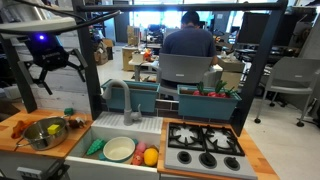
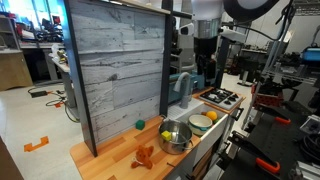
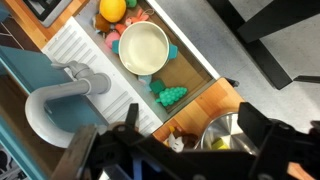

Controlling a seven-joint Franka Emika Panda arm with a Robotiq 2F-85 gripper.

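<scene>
High over the left of the counter, my gripper (image 1: 62, 78) hangs in the air, open and with nothing visible between its fingers. A silver pot (image 1: 38, 137) sits on the wooden counter below it, holding a yellow item (image 1: 54, 129). The wrist view shows the pot (image 3: 212, 134) partly hidden behind the fingers. In the sink are a cream bowl (image 3: 145, 48), a green textured item (image 3: 172, 96), an orange round item (image 3: 112, 10) and a red item (image 1: 138, 158). None of them touches the gripper.
A curved grey faucet (image 1: 123, 98) rises behind the sink. To its right are a black-topped stove (image 1: 206, 145) and a teal planter (image 1: 207, 107) with red items. An orange-brown toy (image 2: 144, 155) lies beside the pot. A panelled wall (image 2: 128, 80) with dark posts stands behind the counter.
</scene>
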